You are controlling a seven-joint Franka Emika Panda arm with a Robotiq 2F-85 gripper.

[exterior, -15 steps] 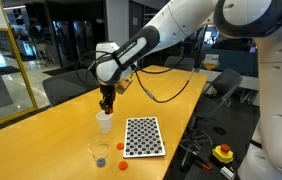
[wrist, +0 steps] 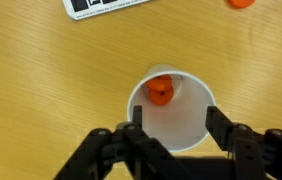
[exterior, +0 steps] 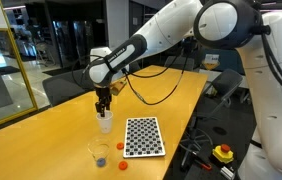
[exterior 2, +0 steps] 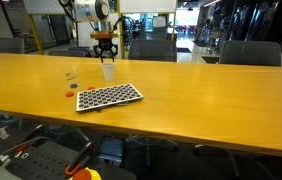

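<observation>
A white cup (exterior: 105, 123) stands upright on the table; the second exterior view also shows the cup (exterior 2: 108, 72). In the wrist view I look down into its mouth, where orange-red pieces (wrist: 161, 96) lie near the far inner wall. My gripper (exterior: 105, 106) hangs just above the cup, pointing down. Its dark fingers (wrist: 131, 148) are spread apart in the wrist view, with the cup opening below and nothing held between them. The gripper (exterior 2: 105, 52) is small in the second exterior view.
A white-framed dark grid tray (exterior: 144, 138) lies to one side of the cup. Loose red pieces (exterior: 123, 166) and a clear glass (exterior: 99, 157) are on the table nearby. Wide bare tabletop (exterior 2: 221, 90) extends to the right in the second exterior view.
A second ago an orange-red piece showed below my gripper above the cup. Now none shows there, and the gripper has come down slightly.
</observation>
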